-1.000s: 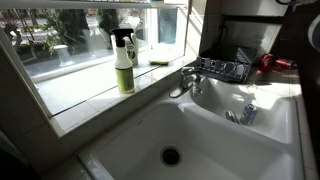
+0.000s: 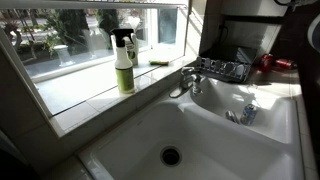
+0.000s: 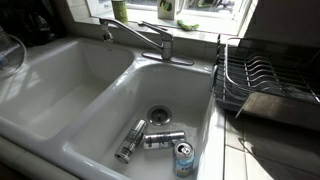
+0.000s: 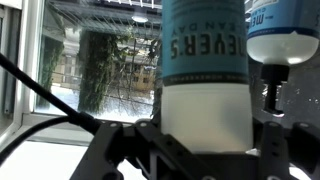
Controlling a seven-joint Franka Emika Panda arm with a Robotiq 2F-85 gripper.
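The wrist view shows a teal-labelled white bottle (image 4: 207, 45) reading "MEYER'S", its lettering upside down. It fills the middle, and its white end sits between the dark fingers of my gripper. The gripper appears shut on this bottle; the contact itself is hard to make out. Beside it on the right is a blue and white bottle (image 4: 285, 35) with a black nozzle, apart from the fingers. Neither exterior view clearly shows my gripper.
A green and white spray bottle (image 2: 124, 65) stands on the window sill by a double sink (image 2: 240, 165). Several cans, one a blue and white can (image 3: 183, 158), are in one basin. A dish rack (image 3: 262, 75) and faucet (image 3: 165, 40) border it. The other basin is empty.
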